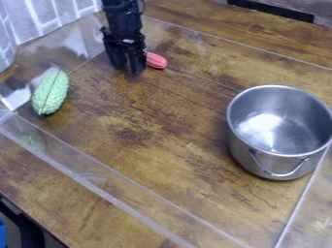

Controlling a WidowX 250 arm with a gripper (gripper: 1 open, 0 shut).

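Observation:
My black gripper (126, 56) hangs low over the wooden table at the back, left of centre. Right beside it lies a small pink-red object (155, 60), partly behind the gripper. A green ridged object (50, 92), like a corn cob or gourd, lies on the left. A large steel pot (278, 130) stands on the right. The gripper's fingers are dark and small, so whether they are open or shut is unclear.
Clear plastic edging (143, 197) runs along the near side of the table (155, 126). A pale cloth (29, 21) is at the back left. The middle of the table is bare.

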